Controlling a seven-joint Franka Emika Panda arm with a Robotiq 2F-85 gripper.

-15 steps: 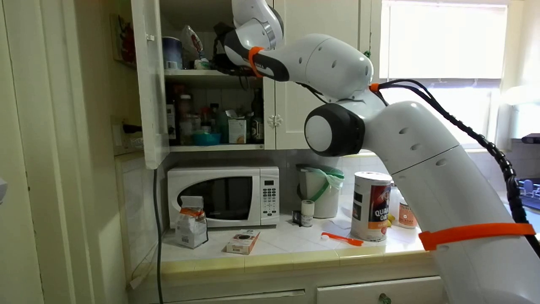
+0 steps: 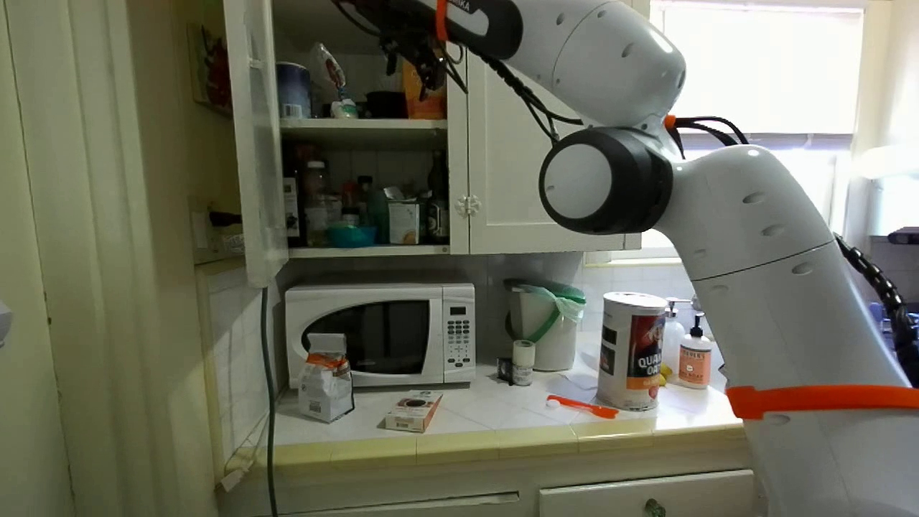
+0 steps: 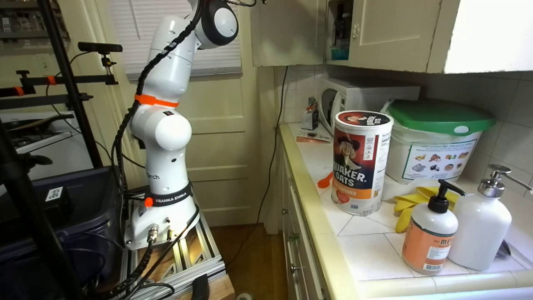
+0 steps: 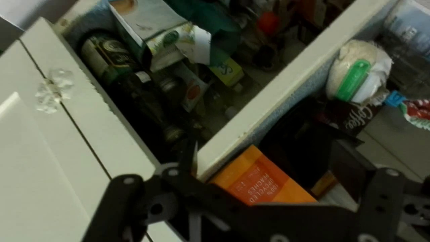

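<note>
High at the open cabinet, my gripper [image 2: 419,76] is in front of the upper shelf. In the wrist view the gripper stands open, its dark fingers [image 4: 349,168] wide apart. An orange packet [image 4: 262,179] printed "upcycled peaches" shows beyond the gap, at the shelf's end; its lower part is hidden behind the gripper. No object appears held. From outside, the same orange packet [image 2: 424,96] stands at the right end of the upper shelf, partly behind the gripper. Exterior view 2 does not show the gripper.
The cabinet door [image 2: 258,146] hangs open on the left. A blue canister [image 2: 294,90] and a dark bowl [image 2: 385,104] share the upper shelf; bottles crowd the lower one. Below are a microwave [image 2: 379,332], an oats canister [image 3: 360,165], a small box [image 2: 413,411] and a bag [image 2: 327,388].
The arm has risen and drawn back from the upper shelf. The dark bowl and the orange packet, earlier behind the arm, now show. Things on the counter have stayed put.
</note>
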